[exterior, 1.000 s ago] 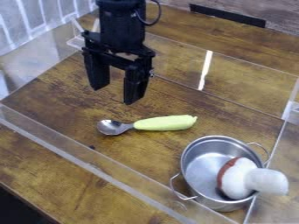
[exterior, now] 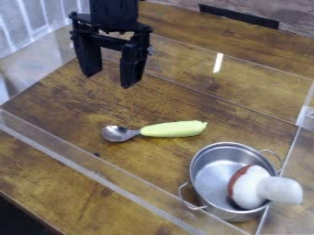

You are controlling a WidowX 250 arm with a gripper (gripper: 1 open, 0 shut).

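The black gripper (exterior: 109, 78) hangs in the upper left, above the wooden table, open, its two fingers apart with nothing seen between them. Below it lies a metal spoon (exterior: 119, 133) with a pale yellow-green corn-like handle. At the lower right stands a steel pot (exterior: 216, 158) with two handles, holding a white object (exterior: 267, 191) with a reddish band, which leans over the pot's rim.
Clear plastic walls border the work area, along the left and front (exterior: 73, 152) and at the right. The wooden table (exterior: 185, 87) is bare between the gripper and the pot, apart from the spoon and a thin white strip near the back.
The gripper has shifted up and to the left since a second ago. The spoon and pot are unchanged.
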